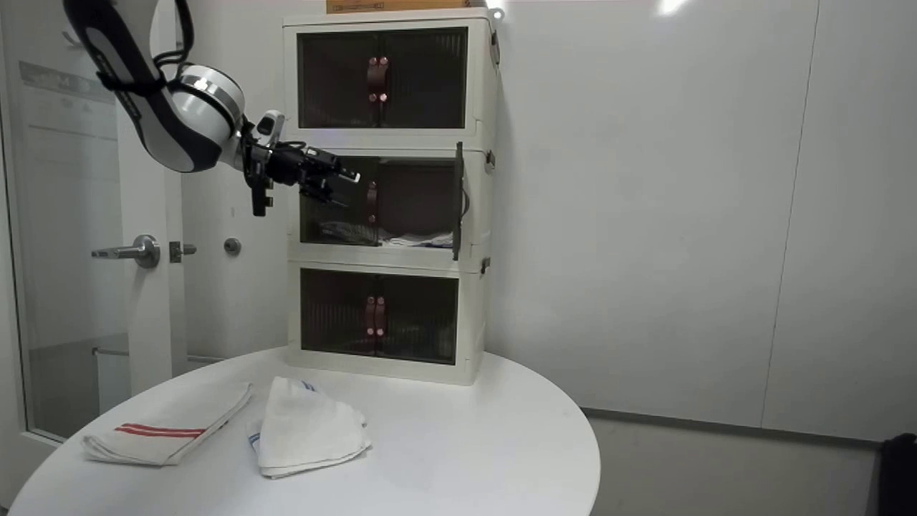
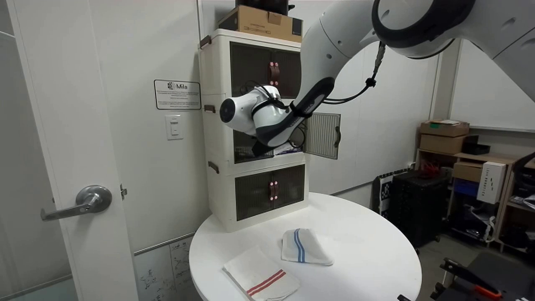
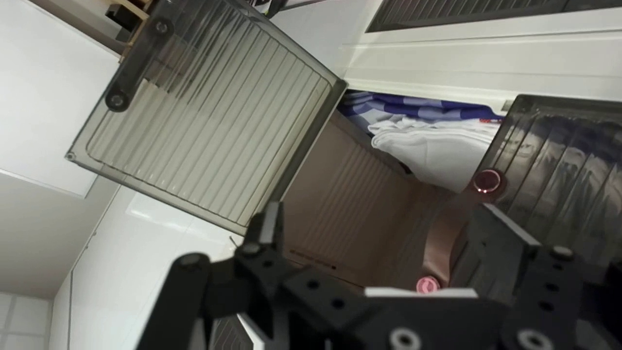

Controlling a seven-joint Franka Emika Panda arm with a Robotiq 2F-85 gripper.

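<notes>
My gripper is in front of the middle section of a white cabinet, its fingers open and nothing between them. The wrist view has the dark fingers spread, with the brown strap handle of the shut door behind the gap, near one finger; contact cannot be told. The other middle door is swung wide open. Inside lie folded white cloths and a blue checked cloth. On the table, a red-striped towel lies left of a blue-striped towel.
Top doors and bottom doors of the cabinet are shut. A cardboard box rests on top. The round white table is clear to the right of the towels. A room door stands at the left.
</notes>
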